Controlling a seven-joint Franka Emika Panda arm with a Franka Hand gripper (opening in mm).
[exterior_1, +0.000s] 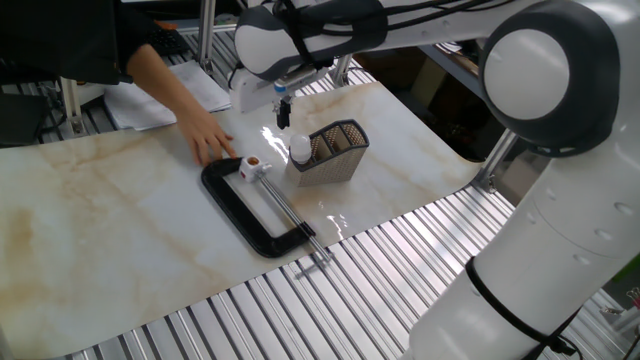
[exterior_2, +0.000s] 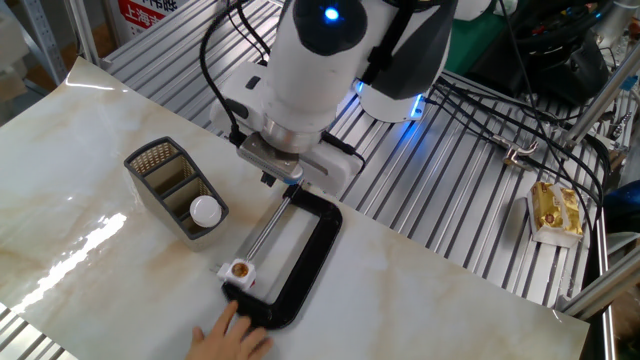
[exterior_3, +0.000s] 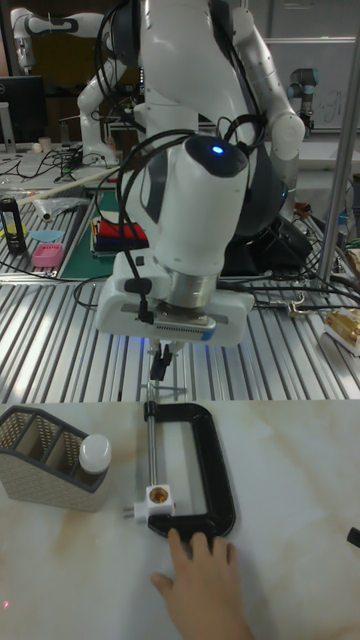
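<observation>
A black C-clamp (exterior_1: 235, 212) with a silver screw rod lies flat on the marbled tabletop. A white block with an orange-brown round centre (exterior_2: 240, 270) sits at the far end of the rod. Beside the clamp stands a grey divided holder (exterior_3: 43, 480), with a white round-topped object (exterior_2: 205, 211) in one end compartment. My gripper (exterior_1: 284, 112) hangs above the table near the holder and the clamp's rod, its dark fingertips pointing down. Nothing shows held in it; how far apart the fingers stand is unclear.
A person's hand (exterior_1: 206, 140) rests at the clamp's far end, its fingers touching the frame. Paper sheets (exterior_1: 150, 100) lie behind. A gold-and-white box (exterior_2: 553, 213) stands on the slatted metal bench. Much of the tabletop (exterior_1: 90, 240) is bare.
</observation>
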